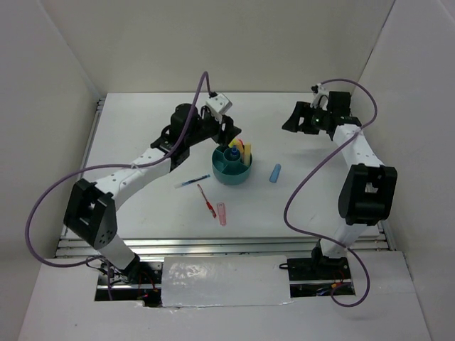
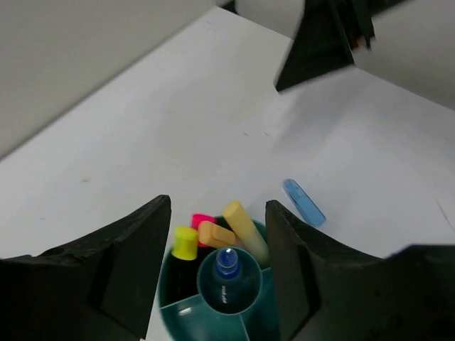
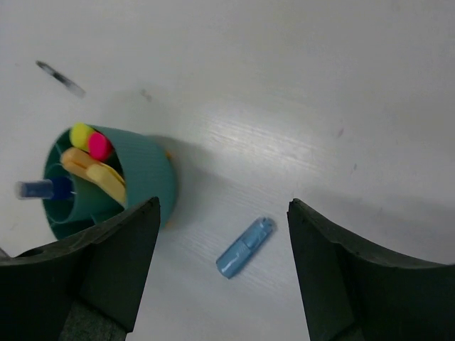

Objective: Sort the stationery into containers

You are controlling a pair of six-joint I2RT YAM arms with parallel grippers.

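Note:
A teal round container holds yellow, orange and pink pieces and a blue upright item in its inner cup. My left gripper is part open just above it, with nothing between its fingers in its wrist view. My right gripper stands open over the back right, nothing between its fingers. A blue piece lies right of the container; a pen, a red item and a pink piece lie to the left and front.
The white table is clear at the back and on the right apart from the blue piece. The front table edge runs below the pink piece.

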